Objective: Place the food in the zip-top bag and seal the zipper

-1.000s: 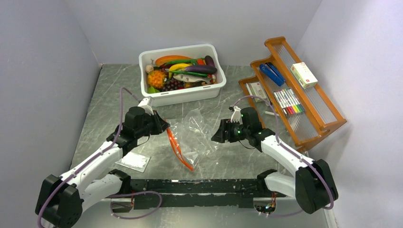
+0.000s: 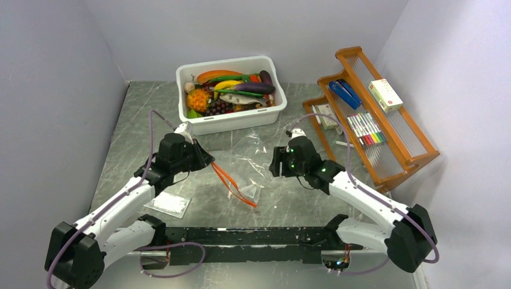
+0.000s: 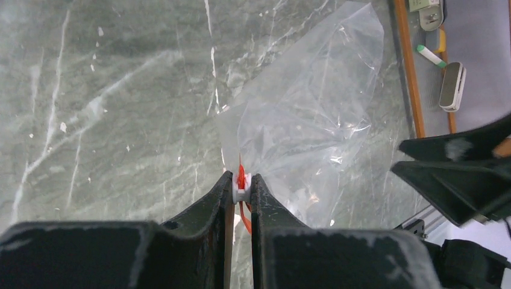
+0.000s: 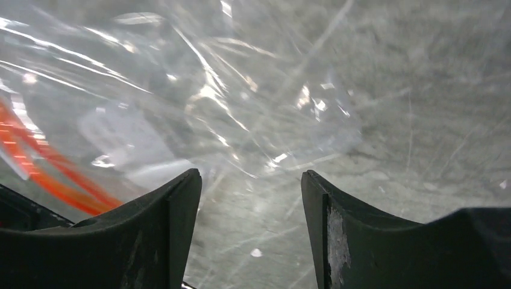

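The clear zip top bag (image 2: 247,162) with its orange zipper edge (image 2: 234,188) lies on the grey table between both arms. My left gripper is shut on the white slider at the bag's orange zipper. My right gripper hangs open over the bag's crumpled clear plastic, nothing between its fingers. In the top view a white bin (image 2: 229,124) at the back holds play food, including an eggplant, a fish, grapes and several other pieces.
A wooden shelf (image 2: 416,153) with boxes, markers and a blue stapler stands at the right. A flat packet (image 2: 169,205) lies at the front left. Grey walls close in the back and sides.
My right gripper has moved up and toward the back. The orange zipper edge now shows as two separated strands, and the bag has shifted.
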